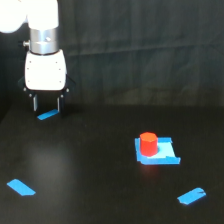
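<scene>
A small red block-like object (pixel 148 144), faceted or rounded in outline, sits toward the left side of a pale square with blue edges (pixel 166 151), right of the middle of the black table. Up at the back left, my white gripper (pixel 46 103) points down with its fingers spread and nothing visible between them. It is well apart from the red object, far to its left and further back. Whether the pale square is a shallow tray or a taped patch is too small to tell.
Blue strips lie flat on the table: one (pixel 48 115) just under the gripper, another (pixel 20 187) at the front left, a third (pixel 191 196) at the front right. Dark curtains (pixel 140 50) hang behind. Between gripper and red object the tabletop is clear.
</scene>
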